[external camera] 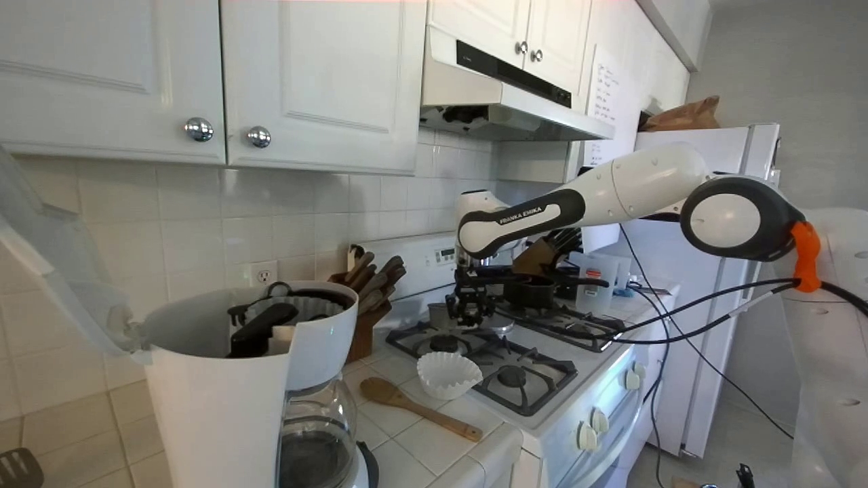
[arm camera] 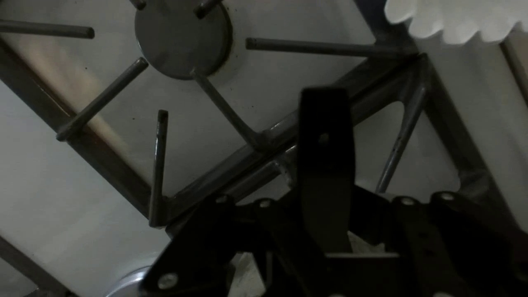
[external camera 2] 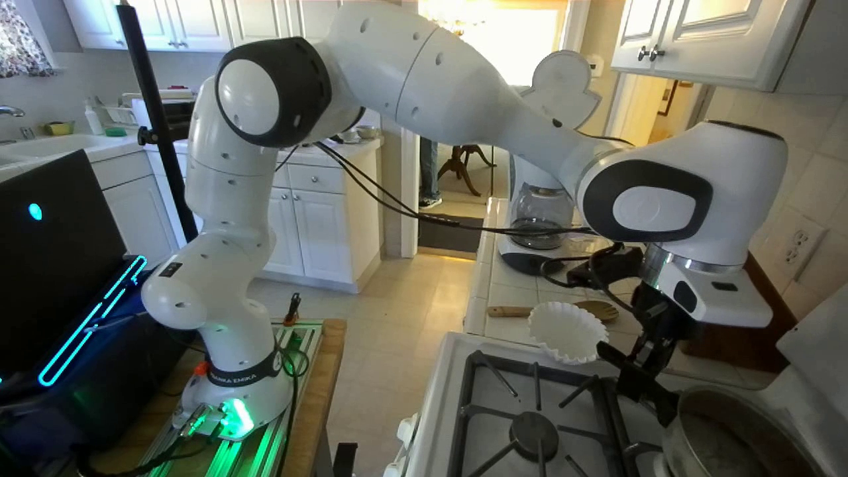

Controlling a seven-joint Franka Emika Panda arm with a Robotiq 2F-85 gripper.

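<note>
My gripper [external camera 2: 645, 362] is shut on the black handle [arm camera: 324, 163] of a metal pot. In the wrist view the handle runs upright between the dark fingers, with a small mark near its end. The pot [external camera 2: 735, 441] appears at the lower right of exterior view 2, over the back of the stove and cut by the frame edge. Part of its shiny rim [arm camera: 129, 283] shows at the bottom of the wrist view. From exterior view 1, the gripper [external camera: 470, 317] partly covers the pot [external camera: 498, 324], which appears raised above the burner.
Stove grates [external camera: 510, 375] lie below. A white fluted paper filter [external camera: 447, 375] and a wooden spoon [external camera: 419, 407] rest on the counter beside the stove. The coffee maker [external camera: 220, 398] stands with its lid up. Behind are a knife block [external camera: 362, 329] and a dark pan [external camera: 529, 291].
</note>
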